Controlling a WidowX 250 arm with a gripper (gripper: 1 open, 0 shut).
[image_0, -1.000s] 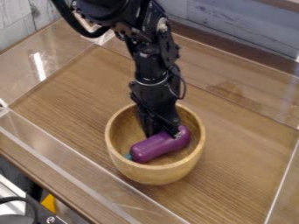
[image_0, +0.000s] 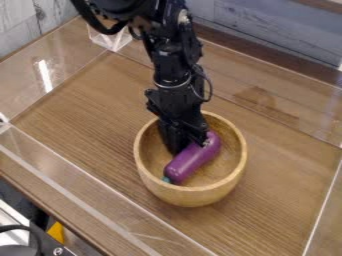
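A tan bowl (image_0: 222, 186) sits on the wooden table near the centre of the camera view, holding a purple eggplant-like object (image_0: 191, 161) that lies diagonally with a teal end toward the front left. My black gripper (image_0: 185, 138) reaches down into the back of the bowl, at the upper end of the purple object. Its fingertips are dark and partly hidden, so I cannot make out whether anything is between them.
A clear plastic block (image_0: 111, 30) stands at the back left. The wooden table (image_0: 80, 130) is clear to the left and right of the bowl. Walls border it at the back.
The bowl has moved a little to the right while the gripper has stayed nearly in place. The purple object now lies more steeply, along the bowl's middle.
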